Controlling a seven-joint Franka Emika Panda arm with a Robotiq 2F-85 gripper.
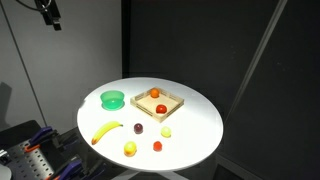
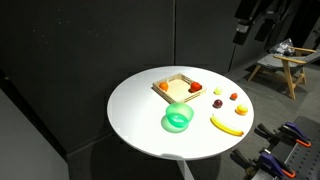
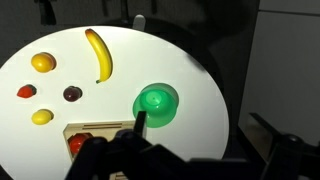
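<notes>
High above the white table, my gripper stands open in the wrist view, its two dark fingers wide apart with nothing held between them. Below it sits a green bowl [image 1: 112, 105], which looks empty from above. A wooden box [image 1: 145, 112] holds an orange [image 1: 154, 93] and a red tomato [image 1: 161, 109]. Loose on the tabletop lie a banana [image 1: 106, 131], a dark plum [image 1: 138, 129], a yellow lemon [image 1: 166, 132], a red strawberry [image 1: 157, 146] and a yellow-orange fruit [image 1: 130, 149]. My fingers partly hide the box from the wrist camera.
The round white table [image 1: 200, 125] has bare room on the side beyond the box and around its rim. Dark curtains and a grey wall surround it. Black stands and cables are on the floor near the arm's base.
</notes>
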